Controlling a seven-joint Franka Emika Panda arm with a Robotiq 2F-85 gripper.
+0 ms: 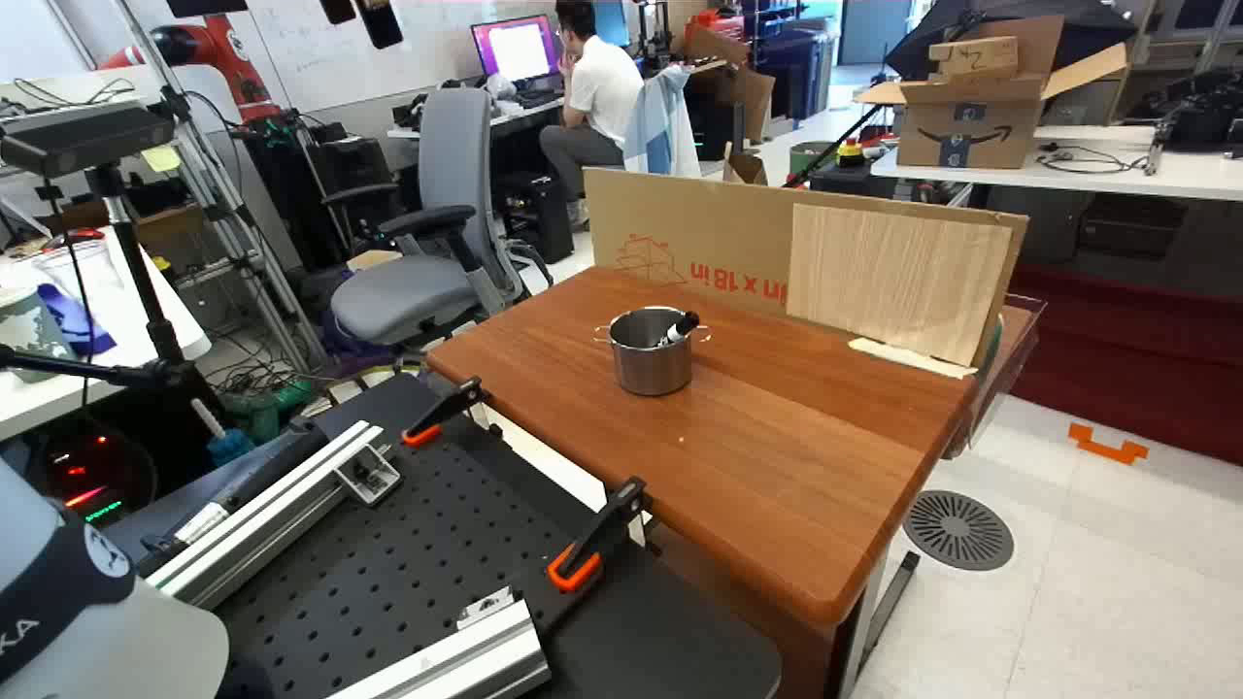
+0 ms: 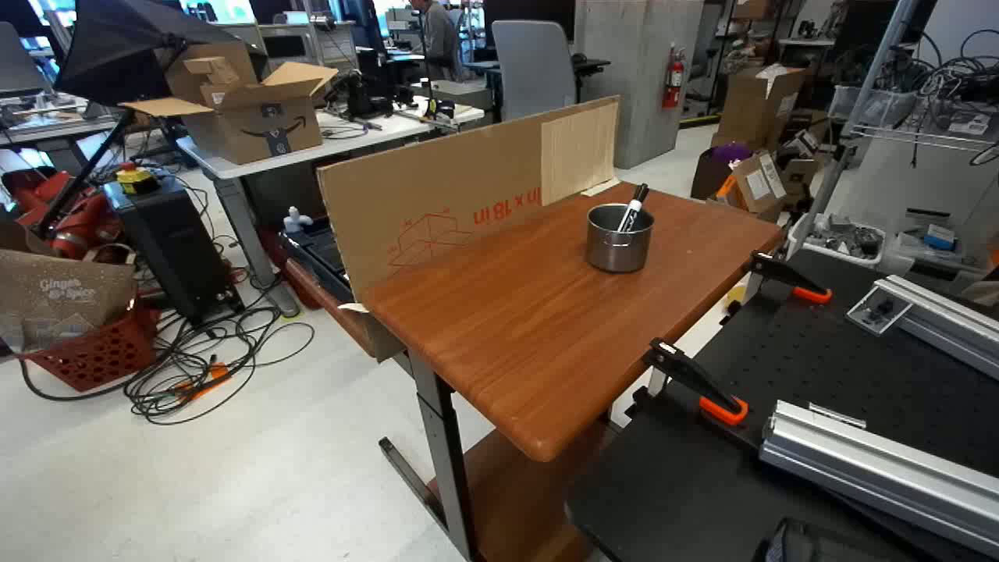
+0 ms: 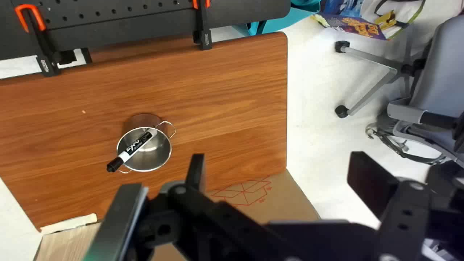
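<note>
A small steel pot (image 1: 653, 365) with two wire handles stands upright on the wooden table (image 1: 792, 466). Leaning inside it is a black-and-white marker (image 3: 135, 145), its black end sticking out over the rim; the same marker (image 2: 632, 211) shows in exterior view 2 above the pot (image 2: 616, 249). In the wrist view my gripper is open, its fingers wide apart with nothing between them. It is above the table's far side, with the pot (image 3: 146, 159) off to the left of the fingers in that view. Of the exterior views, only exterior view 1 shows the gripper, its fingertips at the top edge, to the left.
A cardboard panel (image 1: 699, 239) stands along the table's back edge, with a pale wood-grain sheet (image 1: 897, 280) on it. Two black-and-orange clamps, one of them a near clamp (image 1: 600, 536), grip the black perforated board's edge beside the table. Around the pot the tabletop is clear.
</note>
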